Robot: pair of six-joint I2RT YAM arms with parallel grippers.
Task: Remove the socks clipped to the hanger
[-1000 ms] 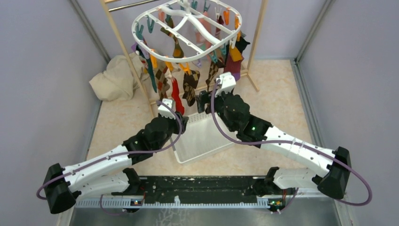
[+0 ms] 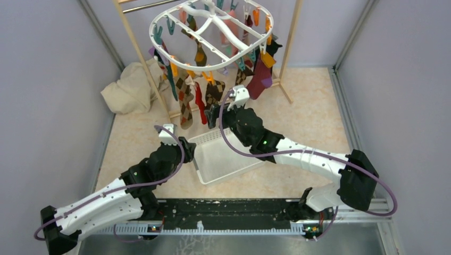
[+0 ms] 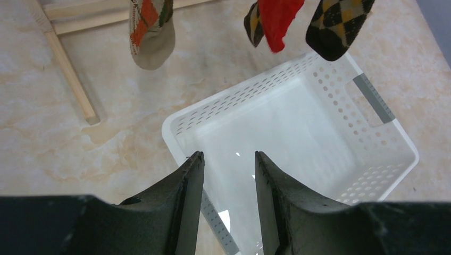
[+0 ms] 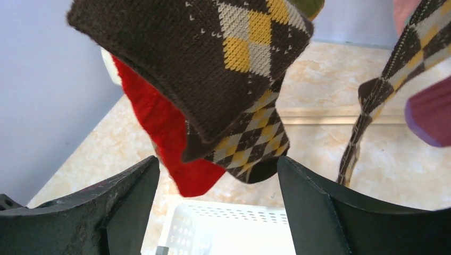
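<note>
Socks hang from coloured clips on a white oval hanger (image 2: 213,68). Near the front are a red sock (image 2: 200,103), a brown argyle sock (image 2: 185,98) and a checked sock (image 4: 239,64) close above my right gripper, which stands open with nothing visible between its fingers. In the top view that gripper is just below the front checked socks. My left gripper is part open and empty, lower left of the socks, over the near left side of the white basket (image 3: 287,138).
The basket sits on the tiled floor beneath the socks. A wooden rack (image 2: 287,53) holds the hanger, and a beige cloth (image 2: 127,93) lies at the back left. Walls bound both sides; free floor lies left and right of the basket.
My left gripper has moved left and toward the front, away from the socks. My right gripper has moved left, toward the middle front socks, which sway slightly.
</note>
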